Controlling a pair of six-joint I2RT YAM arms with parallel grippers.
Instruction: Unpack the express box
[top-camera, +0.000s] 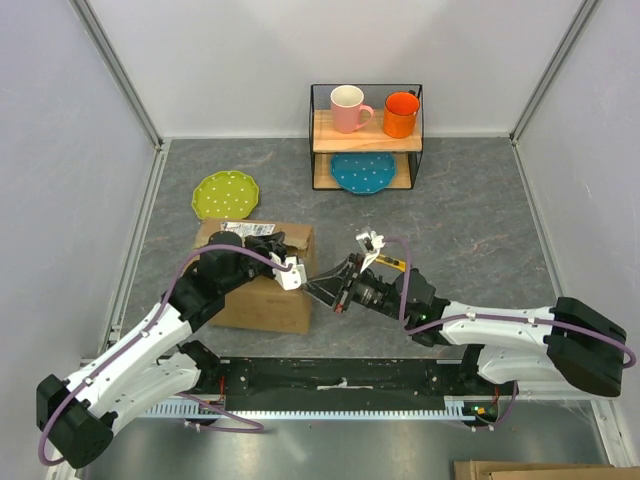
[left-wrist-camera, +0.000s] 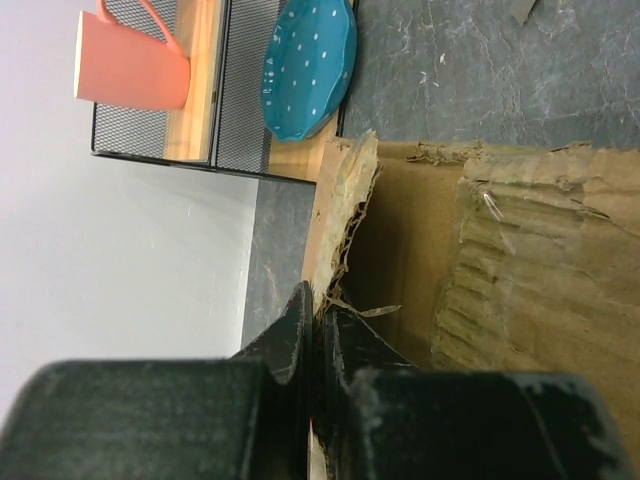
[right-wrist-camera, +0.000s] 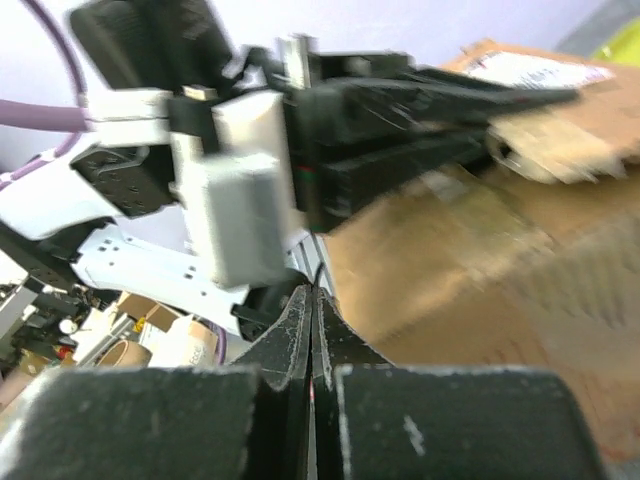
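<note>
The brown cardboard box (top-camera: 265, 305) stands at left of the table, with a white label and torn top edges. My left gripper is shut on the torn cardboard flap (left-wrist-camera: 345, 215), which stands up between its fingers; beyond it lies a gap into the box, its contents not visible. My right gripper (top-camera: 310, 287) is beside the box's right side, its fingertips close to the left gripper. In the right wrist view its fingers (right-wrist-camera: 300, 335) are together with nothing showing between them. Whether they touch the box cannot be told.
Partly behind the right arm lies a yellow cutter (top-camera: 392, 263). A green dotted plate (top-camera: 225, 195) sits behind the box. The rack (top-camera: 318, 155) at the back holds a pink mug (top-camera: 346, 108), an orange mug (top-camera: 400, 116) and a blue plate (top-camera: 363, 172). The right table is clear.
</note>
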